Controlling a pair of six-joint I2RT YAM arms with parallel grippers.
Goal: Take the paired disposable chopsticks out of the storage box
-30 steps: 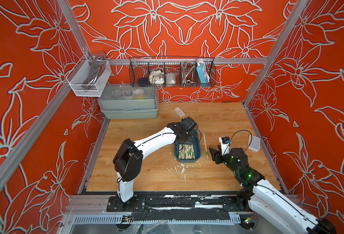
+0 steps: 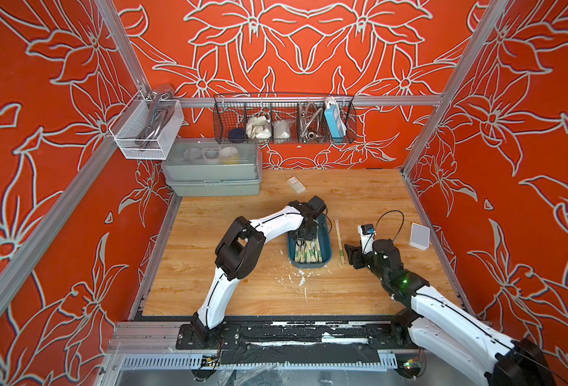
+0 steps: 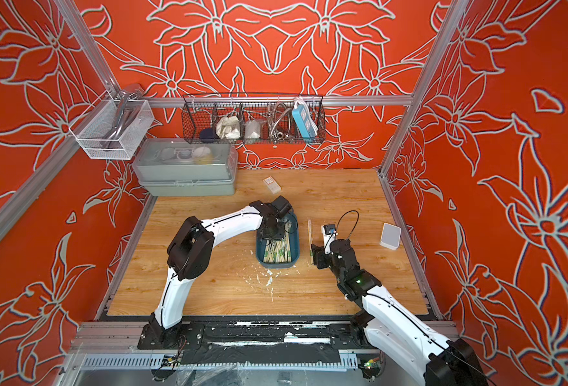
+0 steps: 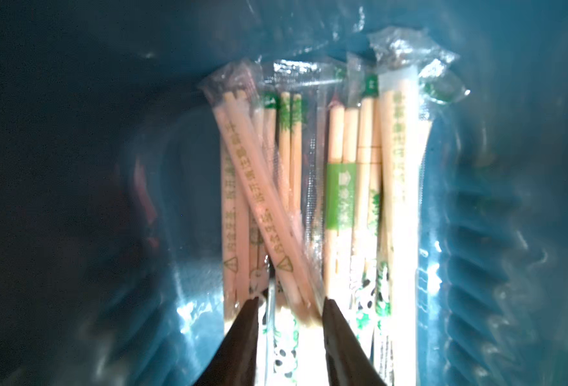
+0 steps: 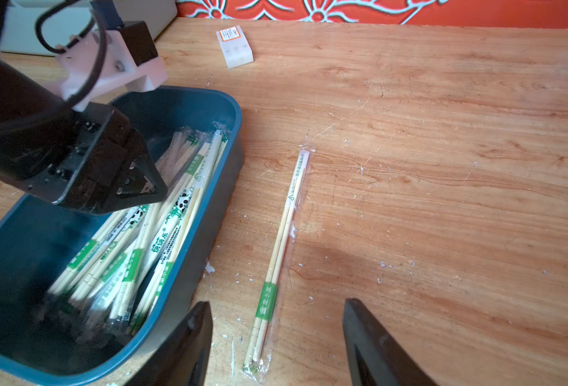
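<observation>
The blue storage box (image 5: 197, 222) stands mid-table and holds several wrapped pairs of chopsticks (image 4: 341, 186). In the left wrist view one pair (image 4: 264, 199) lies slanted across the others, its lower end between the fingertips of my left gripper. That gripper is part open, down inside the box; whether it touches the pair cannot be told. A single wrapped pair with a green band (image 5: 266, 299) rests on the table right of the box. My right gripper stands open above the table, on either side of that pair's near end in its view.
A small white packet (image 5: 235, 46) lies behind the box, and a white square dish (image 2: 419, 236) sits at the right. A lidded grey case (image 2: 213, 170) occupies the back left. Paper scraps (image 2: 301, 278) are scattered in front of the box. The table's right half is mostly bare.
My left arm has moved down and toward the back, its gripper now down in the box. The right gripper has shifted slightly left. The pair on the table has stayed put.
</observation>
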